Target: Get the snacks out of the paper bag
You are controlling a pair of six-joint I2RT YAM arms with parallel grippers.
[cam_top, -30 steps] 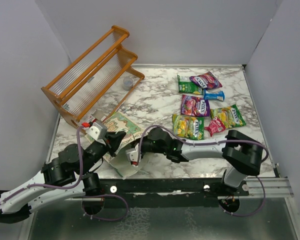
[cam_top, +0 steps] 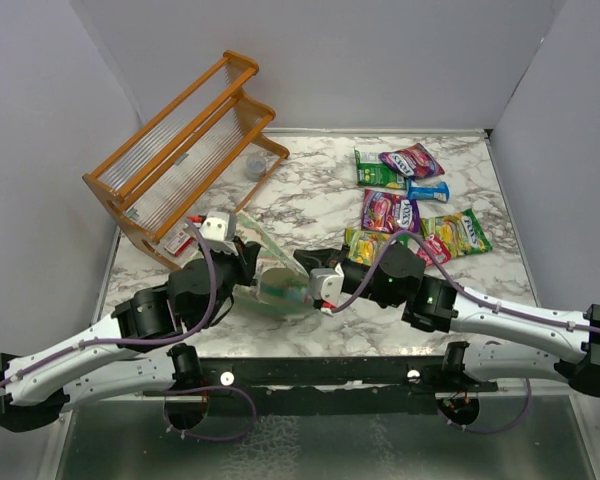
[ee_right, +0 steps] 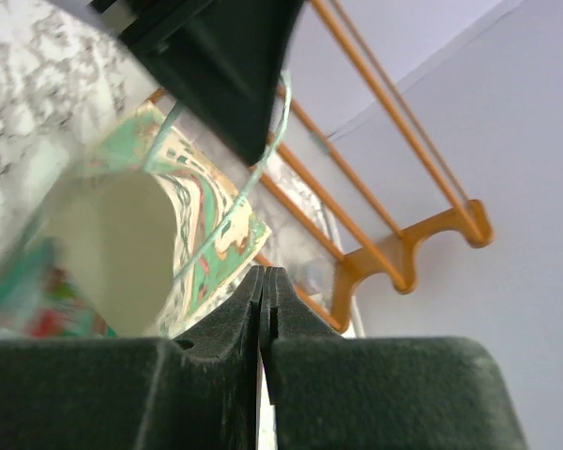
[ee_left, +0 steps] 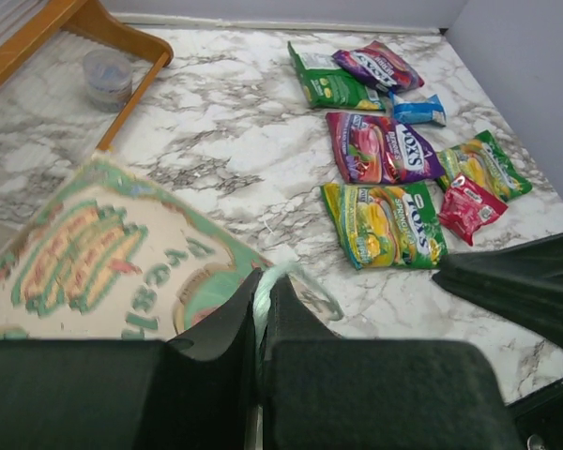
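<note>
The paper bag (cam_top: 265, 240), cream and green with printed lettering, has its mouth facing right between my arms. In the left wrist view, a pale green handle cord (ee_left: 264, 309) passes between the tips of my left gripper, which is shut on it. My right gripper is shut beside the bag's mouth, and nothing shows between its fingers. The bag's own blurred teal and red print (ee_right: 52, 295) appears at the lower left of the right wrist view. Several snack packs, including a purple one (cam_top: 389, 211) and a yellow-green one (ee_left: 383, 225), lie on the table.
A wooden rack (cam_top: 185, 150) stands at the back left, with a small clear tub (cam_top: 256, 166) near its right end. Red (ee_left: 469, 208) and blue (ee_left: 418, 110) packs lie among the snacks. The marble table (cam_top: 315, 190) is bare between rack and packs.
My right gripper came out of the bag with nothing at its tips; now the bag's own teal and red print shows blurred, away from those fingers. My left gripper moved toward the back and slightly right.
</note>
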